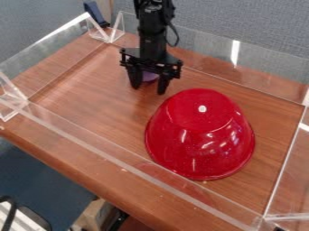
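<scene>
My black gripper (148, 76) hangs down at the back middle of the wooden table, low over a small purple object (152, 78), which is mostly hidden behind it. I cannot make out whether the fingers are open or closed on it. A large upturned red bowl (200, 135) sits on the right half of the table.
Clear plastic walls (145, 163) surround the table top (85, 108). The left and front-left parts of the surface are free. A dark blue item (94, 13) is at the back left edge, outside the working area.
</scene>
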